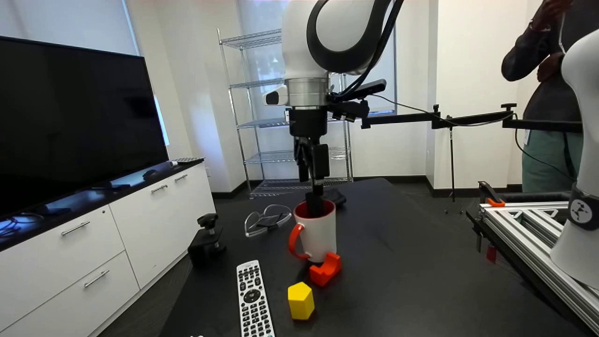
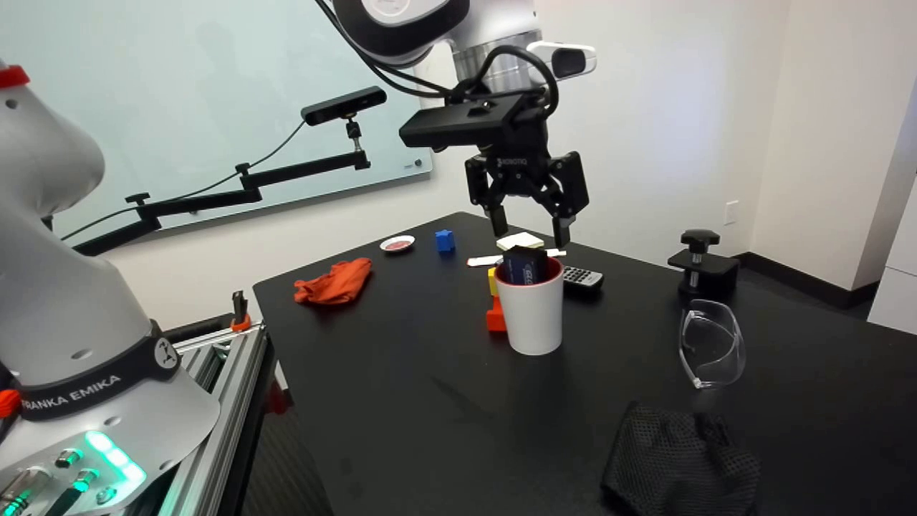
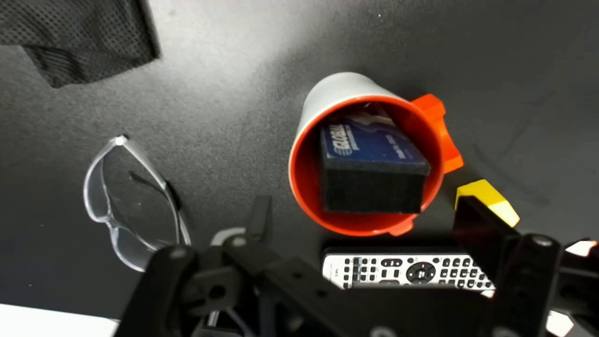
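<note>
A white mug point(image 2: 532, 319) with an orange-red inside and handle point(image 1: 294, 241) stands upright on the dark table. Inside it sits a black and blue eraser-like block point(image 3: 373, 188), its top end rising above the rim in the second exterior view. My gripper point(image 2: 530, 235) hangs over the mug, its fingers spread wide and nothing between them. Seen from the wrist, the left fingertip point(image 3: 260, 216) and the right fingertip point(image 3: 474, 222) are well apart, with the mug's mouth beyond them.
An orange-red piece point(image 1: 325, 269) touches or nearly touches the mug, with a yellow block point(image 1: 301, 301) and a remote point(image 1: 254, 300) close by. Clear glasses point(image 2: 711, 344) and black mesh cloth point(image 2: 679, 460) lie off to one side. An orange cloth point(image 2: 333, 282) lies farther off.
</note>
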